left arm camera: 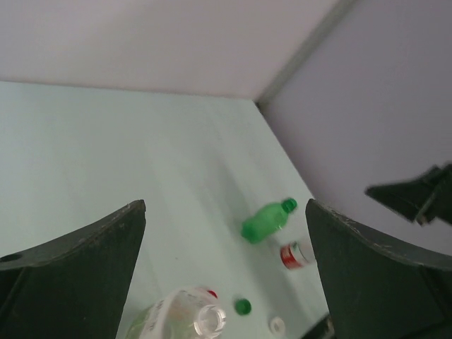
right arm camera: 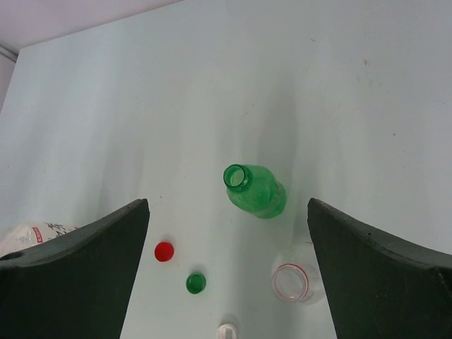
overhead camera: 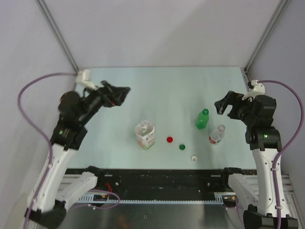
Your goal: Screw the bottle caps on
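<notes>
Three uncapped bottles stand on the pale table [overhead camera: 157,86]: a large clear one with a label [overhead camera: 145,135] left of centre, a green one [overhead camera: 202,119] right of centre, and a smaller clear one [overhead camera: 216,135] right of that. A red cap [overhead camera: 169,139], a green cap [overhead camera: 182,147] and a white cap [overhead camera: 194,158] lie between them. My left gripper [overhead camera: 118,95] is raised above and left of the large bottle, open and empty. My right gripper [overhead camera: 224,102] hangs open and empty above and beside the green bottle.
Pale walls border the back and both sides. The back half of the table is clear. A dark strip and rail [overhead camera: 157,184] run along the front edge.
</notes>
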